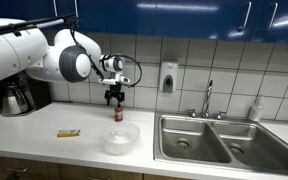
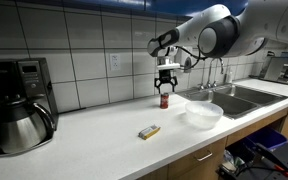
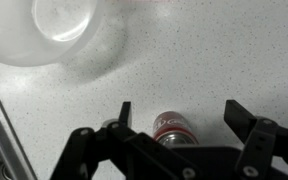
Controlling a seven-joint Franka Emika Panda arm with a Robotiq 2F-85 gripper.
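Note:
My gripper (image 1: 115, 98) points down over the counter near the tiled wall, its fingers spread apart. A red can (image 1: 118, 115) with a silvery top stands upright just below it. In the wrist view the can (image 3: 172, 126) shows between the two fingers, nearer the left one, its lower part in the picture hidden by the gripper body. In the second exterior view a gap shows between the gripper (image 2: 168, 79) and the can (image 2: 164, 102). Nothing is held.
A translucent white bowl (image 1: 121, 139) sits in front of the can, close to the double sink (image 1: 200, 145). An orange-yellow object (image 2: 149, 132) lies on the counter (image 2: 94, 140). A coffee maker (image 2: 24, 105) stands at the far left.

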